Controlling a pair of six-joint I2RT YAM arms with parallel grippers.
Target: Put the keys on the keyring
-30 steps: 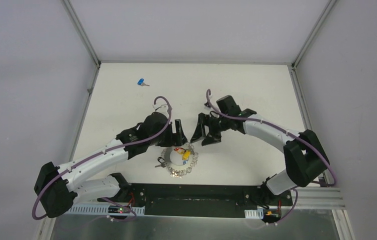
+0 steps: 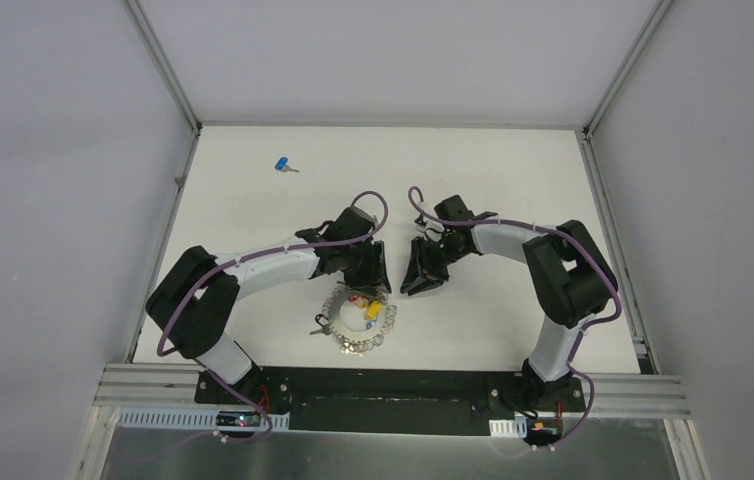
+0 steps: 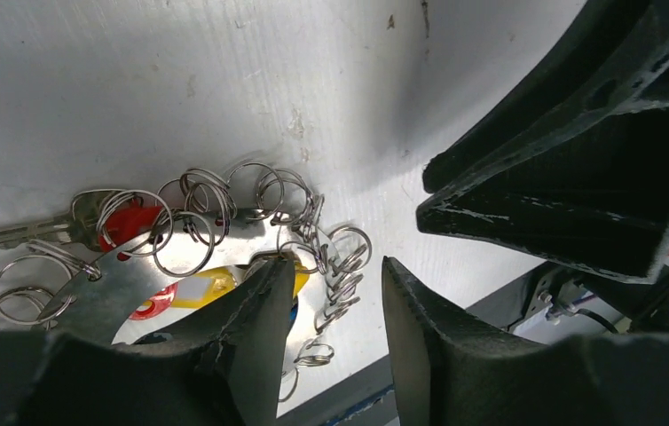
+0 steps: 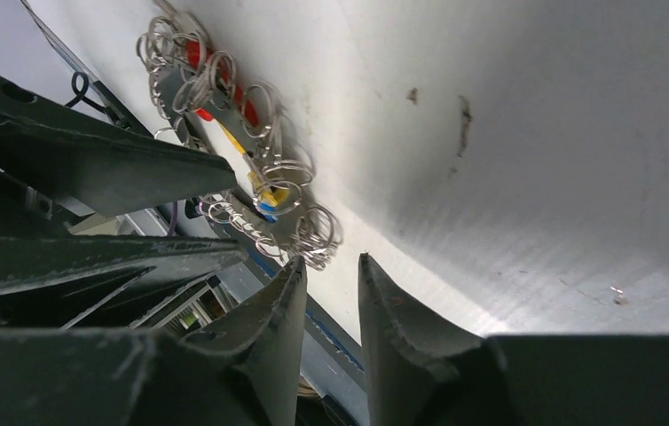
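A metal keyring [image 2: 383,320] hung with many split rings lies front-centre, with red and yellow key heads inside it and a silver key [image 3: 20,234] at its edge. My left gripper hangs over the keyring, its fingers part open over the split rings. My right gripper is just right of it; its fingertips are slightly apart. A blue-headed key [image 2: 283,165] lies alone at the back left.
The white table [image 2: 493,330] is clear at right and behind. Its front metal edge [image 2: 393,380] runs just below the keyring. The two grippers are close together.
My left gripper has moved right and forward over the keyring toward the right one. My right gripper has shifted slightly right and downward in the top view.
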